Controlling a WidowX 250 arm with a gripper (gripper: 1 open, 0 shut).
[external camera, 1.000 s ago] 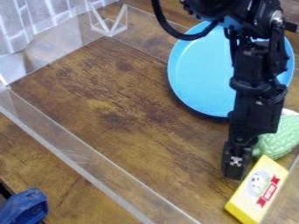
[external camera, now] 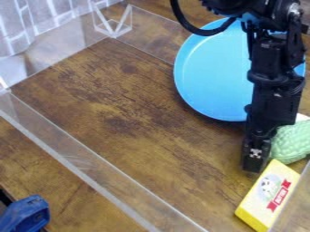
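My black gripper (external camera: 256, 152) hangs down at the right of the wooden tray, its fingertips low beside a pale green textured object (external camera: 292, 141) that it partly hides. The gripper is open; whether anything lies between the fingers is hard to see. Just below stands a yellow box (external camera: 266, 199) with a red and white label. Behind the arm lies a blue round plate (external camera: 206, 75).
The left and middle of the wooden surface (external camera: 109, 109) are clear, bordered by transparent walls (external camera: 82, 172). A blue object (external camera: 22, 216) sits outside at the lower left, and a white rack (external camera: 36, 23) at the upper left.
The gripper has moved slightly right and up, toward the green object. The other things look unmoved.
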